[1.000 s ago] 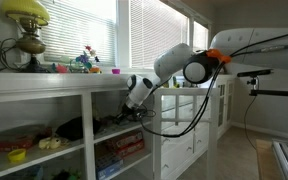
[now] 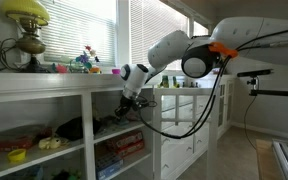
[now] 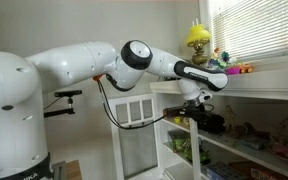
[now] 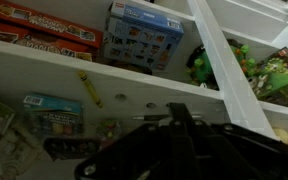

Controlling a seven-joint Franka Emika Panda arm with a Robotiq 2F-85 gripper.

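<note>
In the wrist view my gripper is dark and shut, its fingertips over a shelf edge. Nothing clear shows between them, though a slim grey pen-like item lies close by, partly hidden behind the fingers. A short yellow crayon-like stick rests to the left. From exterior view 1, the gripper hangs at the front of the open shelving. Exterior view 2 has the gripper beside the same cabinet, its fingertips too small to read.
Boxed games and a blue box sit on a shelf. A white divider separates them from green toys. Small packets lie lower left. A white open door stands right of the arm; trinkets line the top.
The arm's wrist has risen a little and shifted slightly left in exterior view 1, with the gripper now hanging more plainly in front of the shelves. The shelf contents look unchanged.
</note>
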